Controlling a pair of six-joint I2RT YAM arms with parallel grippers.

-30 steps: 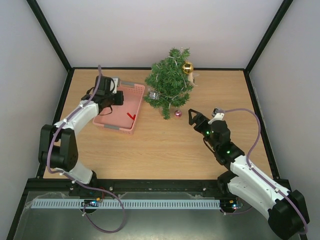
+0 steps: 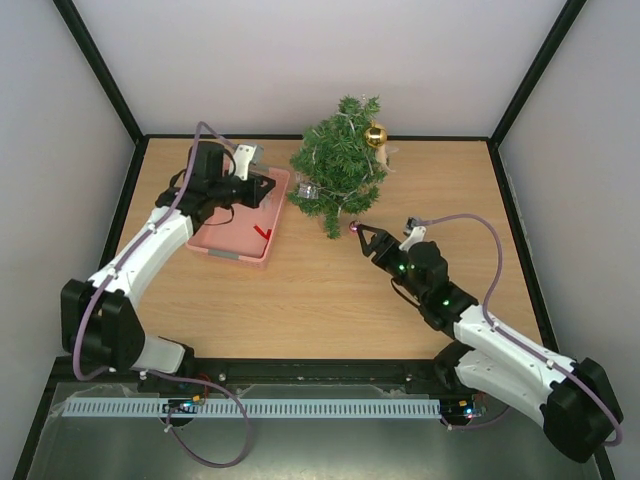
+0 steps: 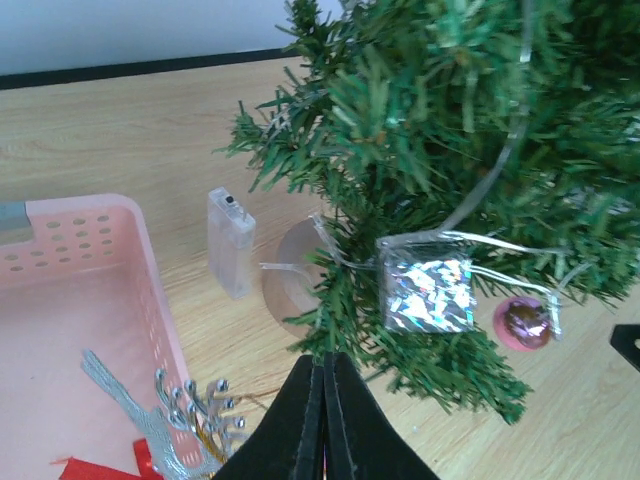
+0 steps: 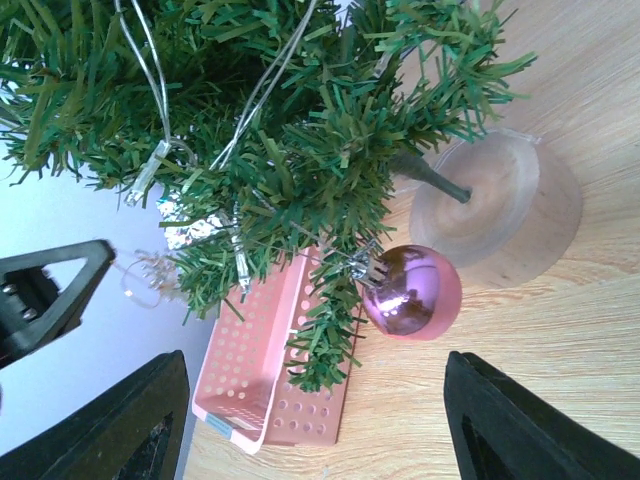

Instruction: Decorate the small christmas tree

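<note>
The small green tree [image 2: 345, 150] stands at the back, wearing a gold ball [image 2: 375, 136] and a silver foil box [image 3: 428, 288]. From a low branch hangs a pink-purple ball [image 4: 412, 292]. Left of the tree, over the basket's right side, my left gripper [image 2: 271, 183] is shut. A silver beaded ornament dangles at its fingertips by a thin wire; the beads [image 3: 200, 412] show left of the fingers in the left wrist view. My right gripper [image 2: 364, 241] is open just right of the pink-purple ball, with nothing clasped between its fingers.
The pink basket [image 2: 225, 250] lies left of the tree, a red piece [image 2: 263, 233] inside. A small clear box [image 3: 231, 243] stands by the tree's round base [image 4: 535, 225]. The front table is clear.
My left gripper has moved right, from over the basket's middle toward the tree. My right gripper has moved left, close to the pink-purple ball. The tree stands where it was.
</note>
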